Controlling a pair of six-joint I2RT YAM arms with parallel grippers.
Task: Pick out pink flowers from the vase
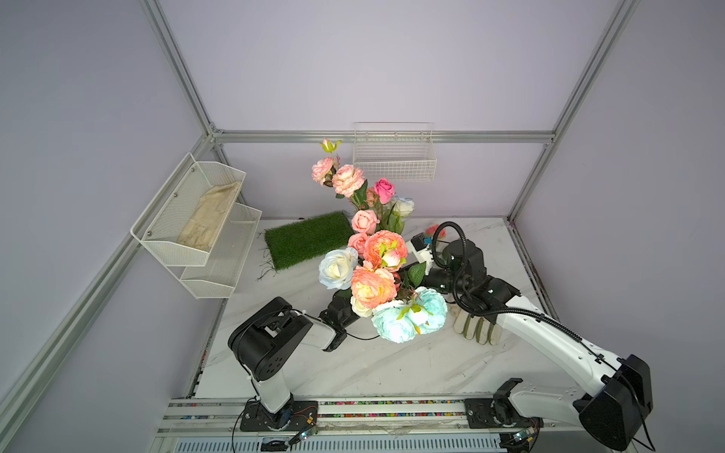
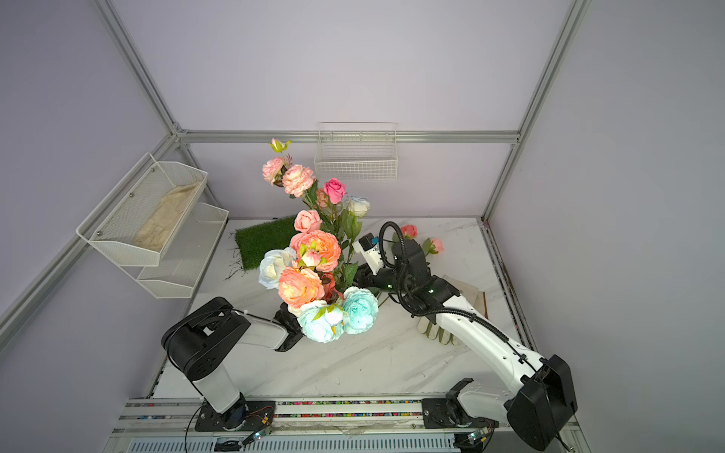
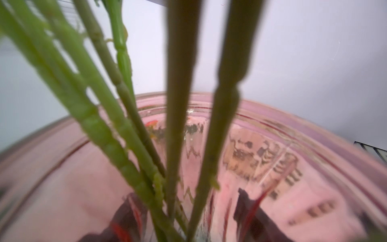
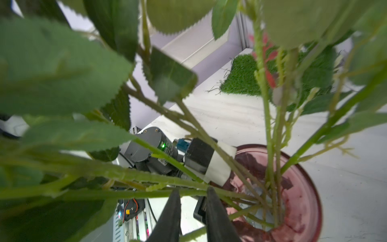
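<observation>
Pink flowers (image 1: pixel 348 179) lean toward the back above the vase (image 4: pixel 300 177), among orange, white and light-blue blooms. The vase is pink, clear glass; the blooms hide it in both top views. My left gripper is shut on the vase at its side, its dark fingers blurred through the glass. Several green stems (image 3: pixel 92 117) stand inside. My right gripper is part open among the stems beside the vase. Leafy stems (image 4: pixel 121 175) cross at its fingertips, but none is visibly clamped. Two pink flowers (image 2: pixel 408 231) lie on the table at the back right.
Large leaves (image 4: pixel 60 68) crowd the right wrist view. A green grass mat (image 1: pixel 308 240) lies at the back left, near a white mesh shelf (image 1: pixel 200 226). A pale glove-like item (image 1: pixel 477 327) lies beneath the right arm. The table's front middle is clear.
</observation>
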